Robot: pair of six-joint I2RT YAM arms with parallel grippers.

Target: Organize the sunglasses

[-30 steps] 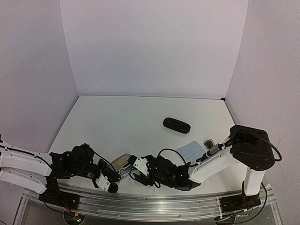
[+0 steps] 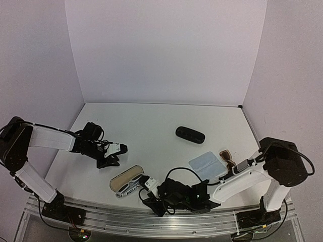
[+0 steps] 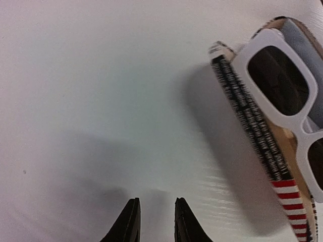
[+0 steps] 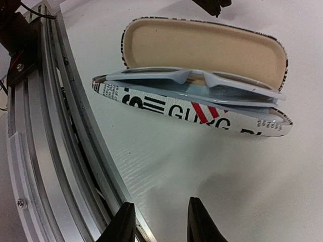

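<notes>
White-framed sunglasses (image 3: 290, 121) with dark lenses lie inside an open eyeglass case (image 2: 118, 180) with a tan lining and a printed outside. In the right wrist view the sunglasses (image 4: 202, 76) rest in the printed half, and the lined half (image 4: 202, 48) stands open behind. My left gripper is open and empty, above bare table to the left of the case. Close to the front edge, right of the case, my right gripper is also open with nothing between its fingers. Brown sunglasses (image 2: 226, 155) lie at the right, partly behind the right arm.
A closed black case (image 2: 190, 134) sits at back centre-right. A pale blue cloth (image 2: 206, 165) lies flat beside the brown sunglasses, partly hidden by the right arm. A metal rail (image 2: 151, 217) borders the front. The back left of the table is free.
The left gripper has moved from the case's front left back and away from it, uncovering the case. My right gripper shifted toward the front rail.
</notes>
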